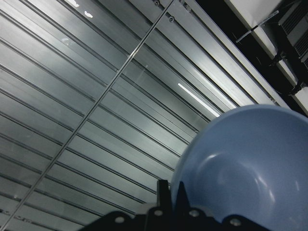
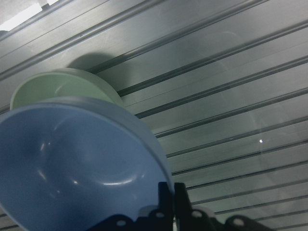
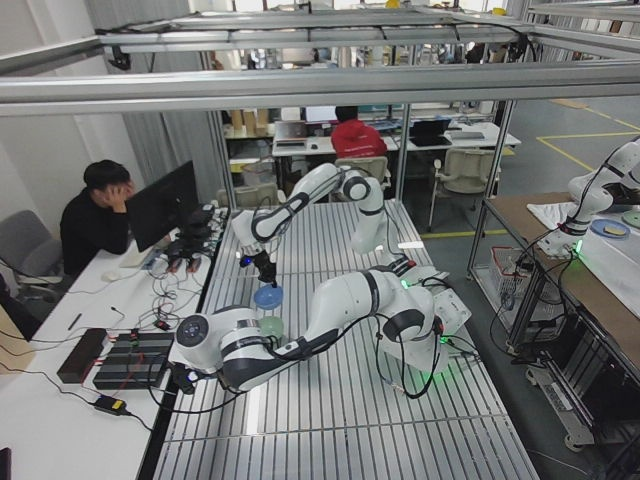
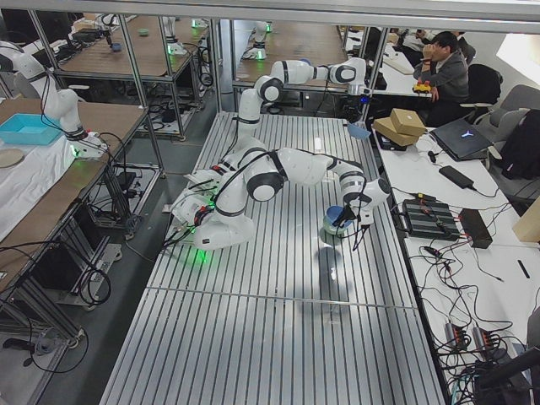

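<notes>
A blue bowl [image 1: 245,168] fills the lower right of the left wrist view, its rim pinched in my shut left gripper. In the right wrist view another blue bowl [image 2: 77,159] is held by the rim in my shut right gripper, over or just above a pale green bowl [image 2: 57,89] that is partly hidden behind it. In the camera left view a blue bowl [image 3: 268,297] shows above the green bowl [image 3: 270,326]; the near arm hides part of that area.
The slatted metal table [image 4: 278,346] is otherwise clear. A white desk [image 3: 50,430] with cables, a monitor and power units runs along its side, with a seated person behind. Both arms' bases stand on the table's other side.
</notes>
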